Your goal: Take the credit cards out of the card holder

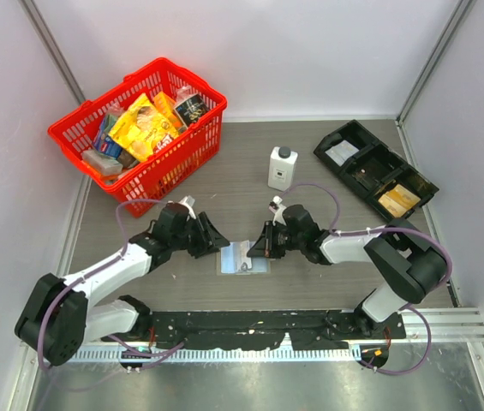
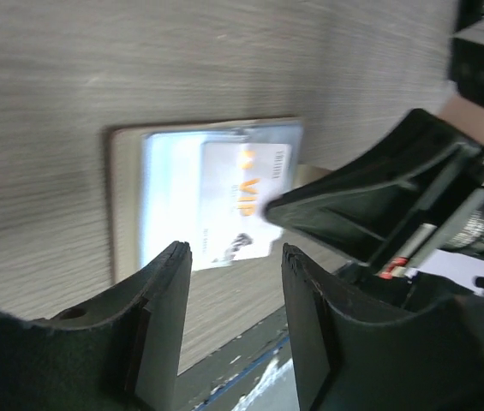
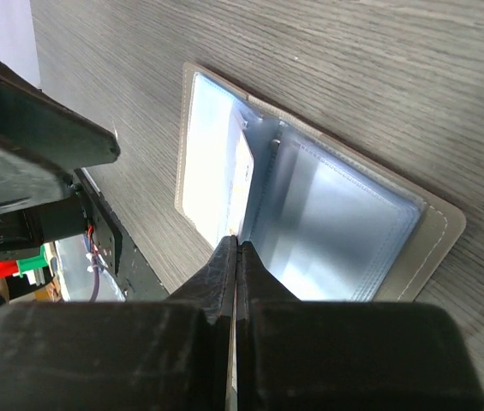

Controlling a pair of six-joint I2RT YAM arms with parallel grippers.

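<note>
The card holder [image 3: 336, 214] lies spread on the table, its clear sleeves up and a beige border around them. A white card with orange letters is partly out of the left sleeve; in the right wrist view it is seen nearly edge-on. My right gripper is shut on that card's edge, above the holder's middle. Left of the holder, my left gripper stands open with nothing between its fingers, clear of the holder. The right fingers hide a bit of the card's edge.
A red basket [image 1: 160, 184] of packaged goods stands at the back left. The white bottle [image 1: 282, 169] and a black divided tray [image 1: 344, 137] are toward the back right. Table space behind the holder is bare.
</note>
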